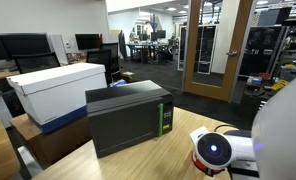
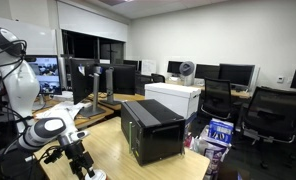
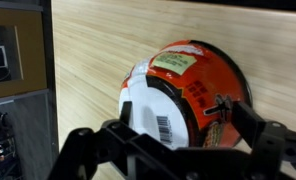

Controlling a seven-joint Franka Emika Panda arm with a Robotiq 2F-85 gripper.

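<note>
A round red-and-white container (image 3: 193, 85) with a printed label and barcode rests on the wooden table in the wrist view. My gripper is open over it, a black finger towards either side; whether the fingers touch it cannot be told. Exterior view 1 shows just a bit of red from the container (image 1: 199, 164) beside the white wrist, which hides the rest. From the other side, in exterior view 2, its white part (image 2: 97, 174) appears at the bottom edge, close by the gripper (image 2: 83, 168).
A dark microwave (image 1: 130, 118) stands on the table (image 2: 178, 169), with a white box (image 1: 60, 92) behind it. Monitors (image 2: 113, 82) are at the back left in exterior view 2. Bare tabletop lies between the microwave and the arm.
</note>
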